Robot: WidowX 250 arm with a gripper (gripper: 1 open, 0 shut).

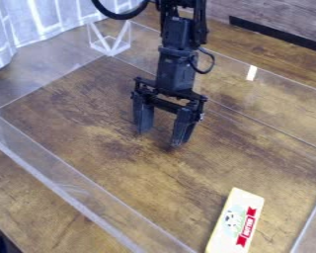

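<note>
My black gripper point(165, 123) hangs low over the middle of the wooden tray floor point(108, 148), its two fingers apart and pointing down. I see nothing clearly between them, though the space under the gripper body is dark and hard to make out. A pale yellow box point(235, 222) with a red label lies at the lower right, well away from the gripper.
Clear walls point(68, 183) border the wooden area on the left and right. A white wire-like stand point(110, 40) is at the back left, beside a pale sheet. The floor around the gripper is largely clear.
</note>
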